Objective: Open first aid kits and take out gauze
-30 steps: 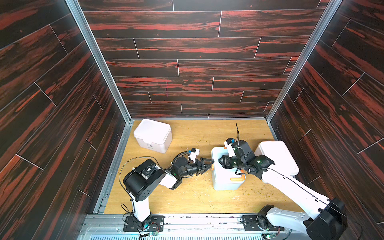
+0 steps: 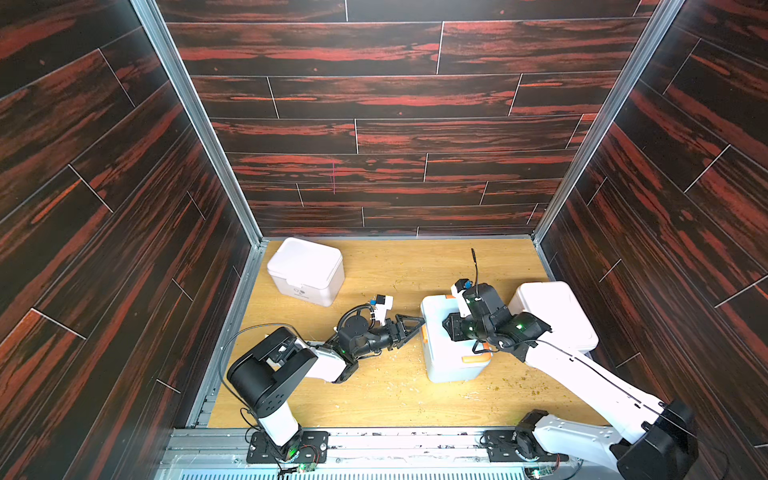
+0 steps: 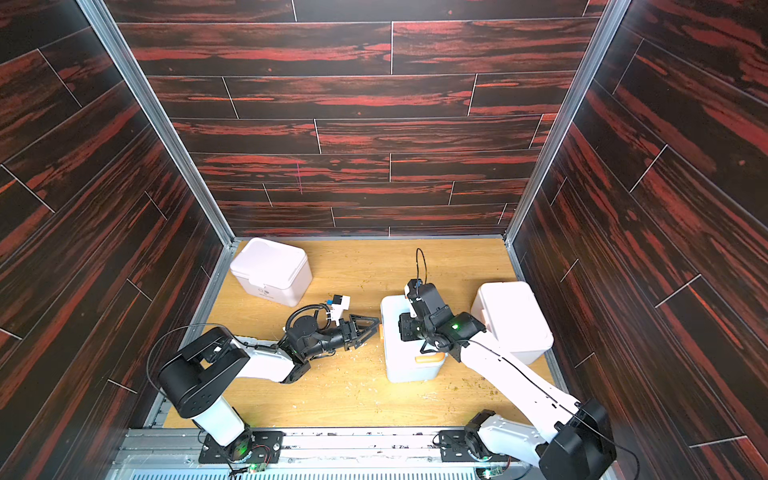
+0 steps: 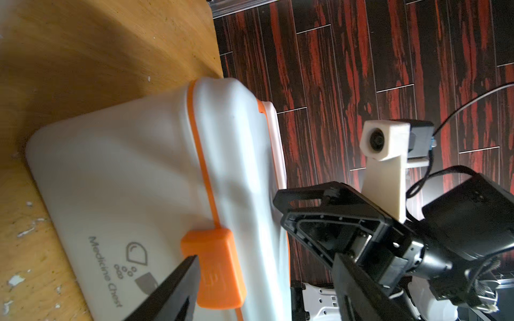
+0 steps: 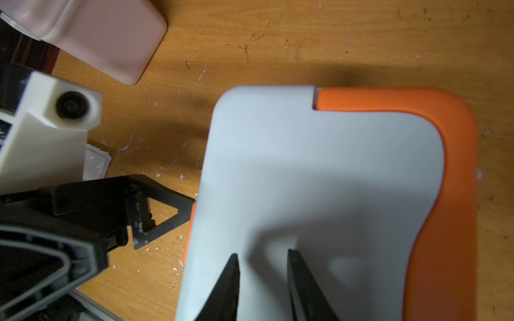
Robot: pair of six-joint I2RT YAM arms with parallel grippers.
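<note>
A pale grey first aid kit (image 2: 441,362) with orange trim stands upright and closed at centre right. In the left wrist view, its orange latch (image 4: 216,270) lies flat against the printed side. My left gripper is part open at that side, its fingers spread with the latch near one of them. My right gripper is over the smooth lid (image 5: 321,176). Its dark fingers (image 5: 227,286) stand close together with a narrow gap, and I cannot make out anything held there. The gauze is partly in sight on the table behind my left gripper.
A pinkish white box (image 2: 308,268) stands at the back left. Another white box (image 2: 552,316) sits right of the kit, close to the right arm. Bare wooden table (image 2: 384,272) lies between the left box and the kit, and in front.
My left gripper has drawn back slightly to the left, and its arm has swung left. The kit has shifted very slightly. The right gripper has moved a little over the lid.
</note>
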